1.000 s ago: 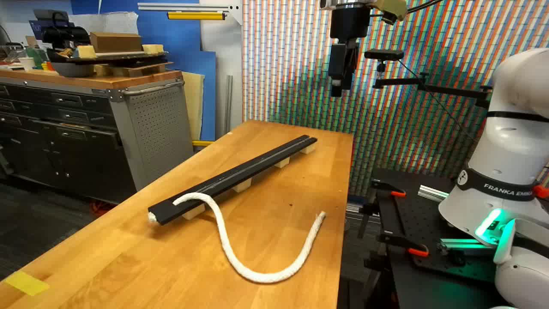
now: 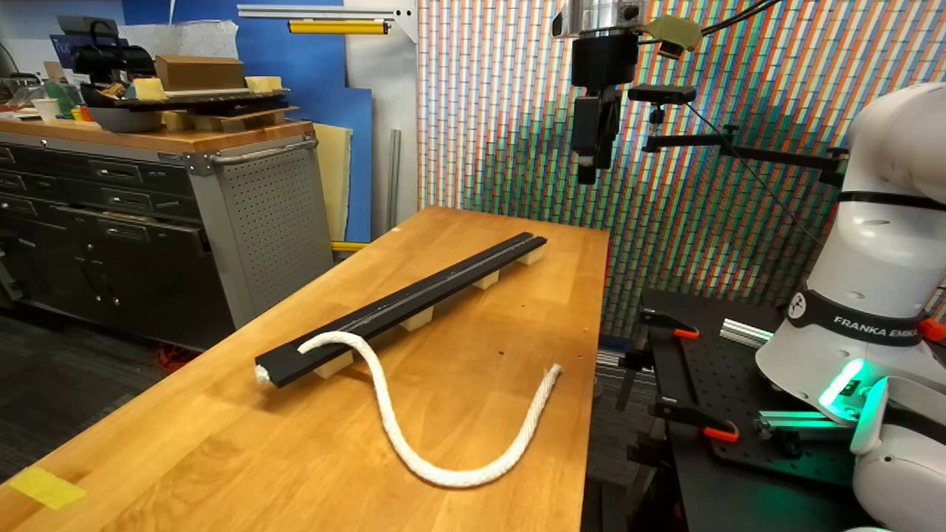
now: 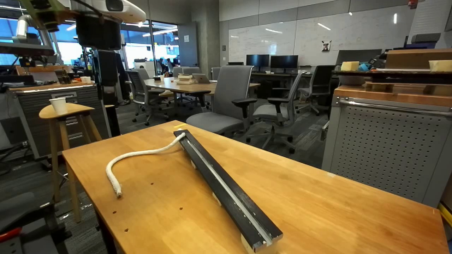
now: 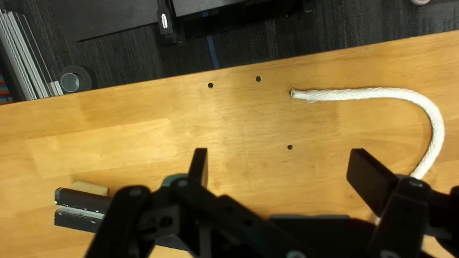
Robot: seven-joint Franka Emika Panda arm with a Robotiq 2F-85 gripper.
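Observation:
A white rope (image 2: pixel 387 409) lies in a wide curve on the wooden table, its loose end near the table's right edge in exterior view 1. The other part runs onto the near end of a long black grooved bar (image 2: pixel 417 297), and a white tip sticks out at the bar's end face. From the opposite side, the rope (image 3: pixel 134 153) and bar (image 3: pixel 229 190) also show. High above the table hangs my gripper, its two fingers wide apart over bare wood. In the wrist view it covers much of the bar (image 4: pixel 81 210) and part of the rope (image 4: pixel 370 94).
Light blocks (image 2: pixel 417 319) hold the bar off the table (image 2: pixel 222 452). Yellow tape (image 2: pixel 46 487) marks one table corner. Black clamps (image 2: pixel 696 415) with red tips sit on the robot's base bench. Open wood lies on both sides of the bar.
In exterior view 1 my gripper has come down a little and shifted slightly to the right. Rope and bar have stayed put.

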